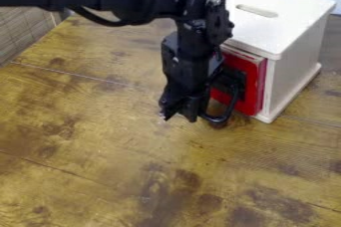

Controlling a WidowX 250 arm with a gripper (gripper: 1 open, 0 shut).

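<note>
A black arm comes in from the top left, and its gripper hangs low against the red front of a white box. The box has a slot in its top and stands at the right. The gripper's body and cables cover much of the red front. Whether the fingers are open or shut, or hold anything, I cannot tell.
The wooden table is bare across the left and the foreground. A tiled surface shows at the top left edge, and a pale wall lies behind the box.
</note>
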